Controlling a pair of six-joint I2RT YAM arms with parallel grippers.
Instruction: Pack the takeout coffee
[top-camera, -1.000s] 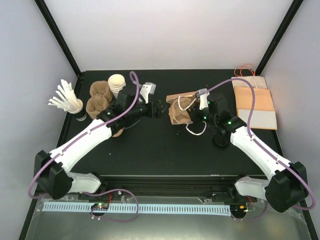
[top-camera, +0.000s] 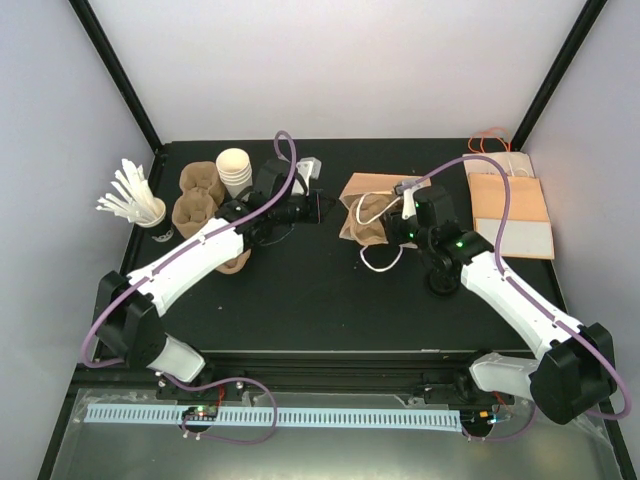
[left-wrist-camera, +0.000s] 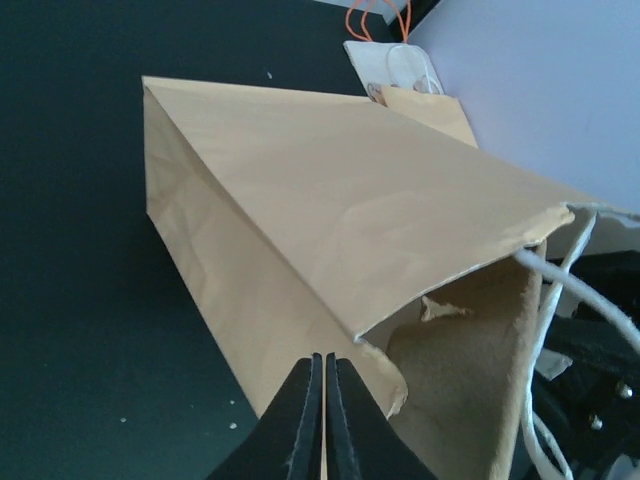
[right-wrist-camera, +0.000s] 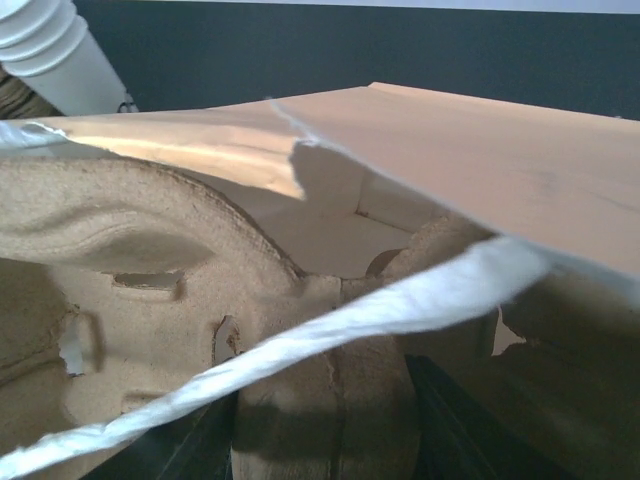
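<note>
A brown paper bag (top-camera: 398, 182) with white handles lies on its side mid-table, its mouth facing the front. Inside that mouth is a moulded pulp cup carrier (right-wrist-camera: 150, 225). My right gripper is shut on the carrier's middle divider, one dark finger on each side. In the left wrist view my left gripper is shut, its fingertips together with nothing between them. They are in front of the bag's side panel (left-wrist-camera: 250, 300), just below the loose corner of its mouth. How deep the carrier sits is hidden.
Stacked white cups (top-camera: 234, 170) and more pulp carriers (top-camera: 195, 205) stand at the back left, near a cup of white-wrapped sticks (top-camera: 140, 200). Flat bags (top-camera: 513, 210) lie at the right. The front middle of the black table (top-camera: 300, 310) is clear.
My left gripper has moved in to the bag's mouth and gone from open to shut. The bag has shifted and turned around the carrier, toward the back right. My right gripper keeps its hold.
</note>
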